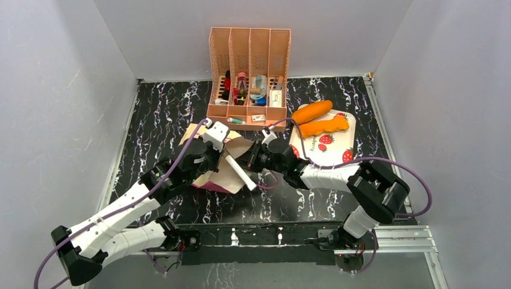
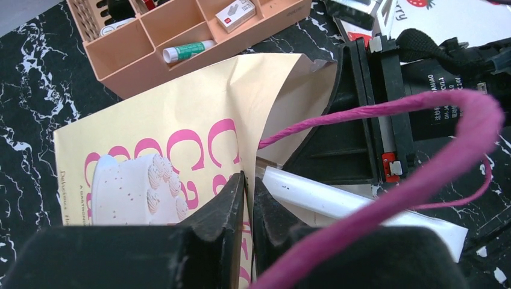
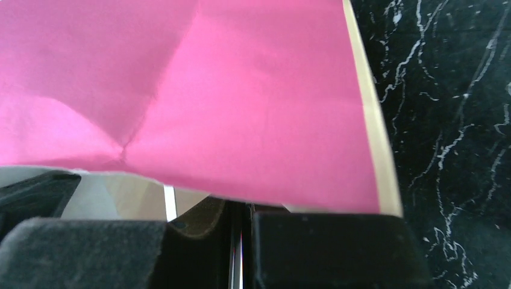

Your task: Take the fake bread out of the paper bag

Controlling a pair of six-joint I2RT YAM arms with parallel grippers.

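A cream paper bag with pink print and magenta handles is raised between my grippers. My left gripper is shut on the bag's edge. My right gripper is shut inside or at the bag's mouth, under the pink panel; a thin white strip shows near its fingers, and what it holds is unclear. A white roll-like piece juts from the bag toward the front. I cannot tell whether any bread is inside.
An orange organizer with small items stands behind the bag. Two orange bread-like pieces lie on a strawberry-print board at the right. Black marble table shows free at front right.
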